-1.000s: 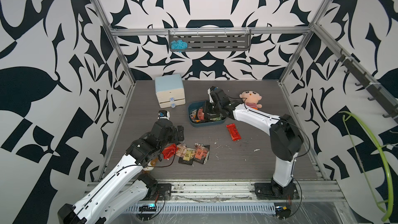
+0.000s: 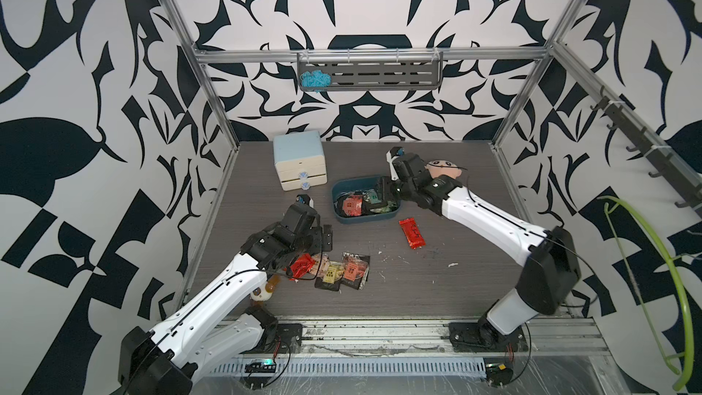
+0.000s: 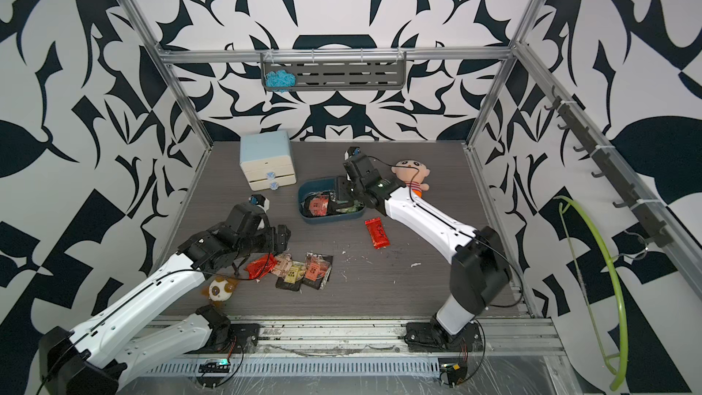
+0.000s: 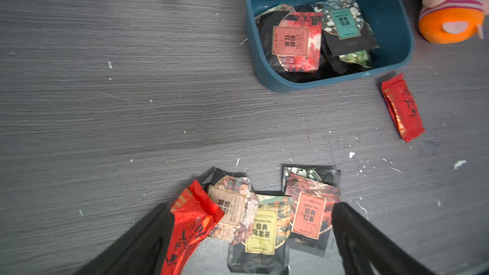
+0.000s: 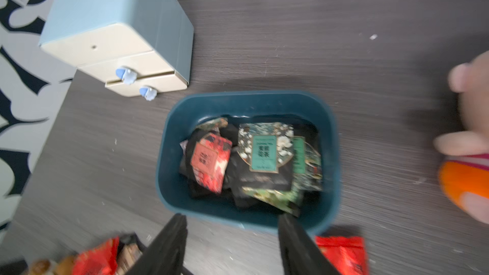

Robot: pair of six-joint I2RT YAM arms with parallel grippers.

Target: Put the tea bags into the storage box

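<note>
The dark teal storage box (image 5: 175, 112) holds several tea bags, among them a red-and-black one (image 5: 209, 160) and a green-labelled one (image 5: 265, 147). Above the box's near side my right gripper hangs with its fingers parted and empty. On the table at the front left lie a black tea bag with yellow label (image 4: 261, 229), one with red label (image 4: 309, 214) over another bag, and a pink-beige one (image 4: 231, 206). Over this group stands my left gripper, open, clear of the bags. The left finger partly hides a red packet (image 4: 191, 224) beside them.
Another red packet (image 2: 411, 232) lies right of the box's near side. A small drawer cabinet (image 2: 299, 161) stands behind left, a pink doll (image 3: 411, 172) behind right. A brown-and-white toy (image 3: 219, 289) sits at front left. The table's right front is clear.
The right arm has swung to the right, its gripper shifting toward the box's right end. The left gripper has moved slightly right over the loose bags.
</note>
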